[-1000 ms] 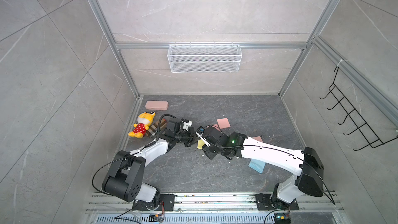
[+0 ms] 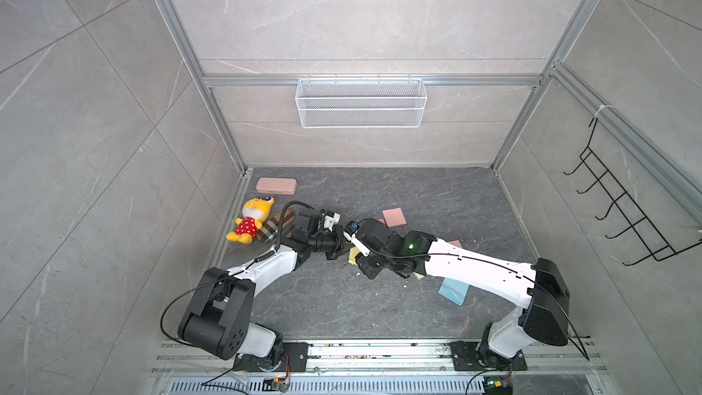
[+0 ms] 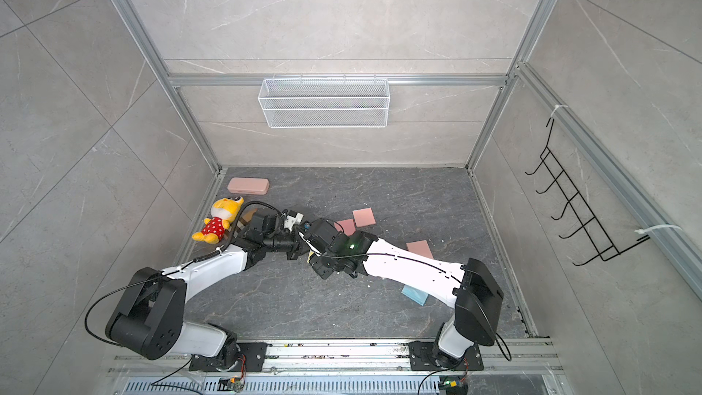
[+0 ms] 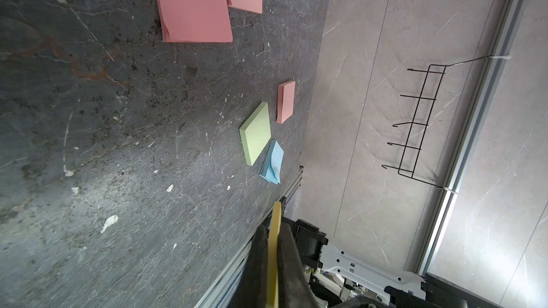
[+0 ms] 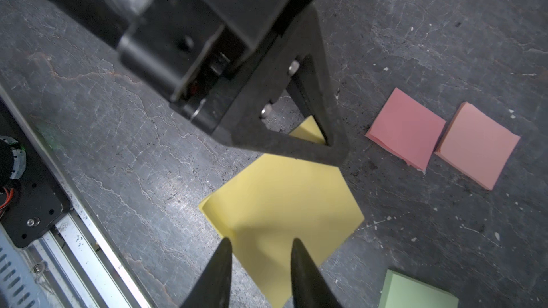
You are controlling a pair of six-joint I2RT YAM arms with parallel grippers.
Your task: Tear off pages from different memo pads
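My left gripper is shut on the yellow memo pad, which shows edge-on between its fingers in the left wrist view and hangs above the floor. My right gripper stands open, its blurred fingertips at the pad's lower part in the right wrist view; whether they touch it cannot be told. A darker pink pad (image 4: 191,5) and a lighter pink pad (image 5: 476,142) lie side by side. A green pad (image 4: 255,131), a blue pad (image 4: 272,159) and another pink pad (image 4: 285,101) lie farther right.
A yellow toy (image 2: 248,223) and a pink case (image 2: 276,185) are at the left. A white wire basket (image 2: 360,102) hangs on the back wall, a black hook rack (image 2: 621,204) on the right wall. The back of the floor is mostly clear.
The right arm's wrist has shifted slightly beside the left gripper. The left arm looks nearly still.
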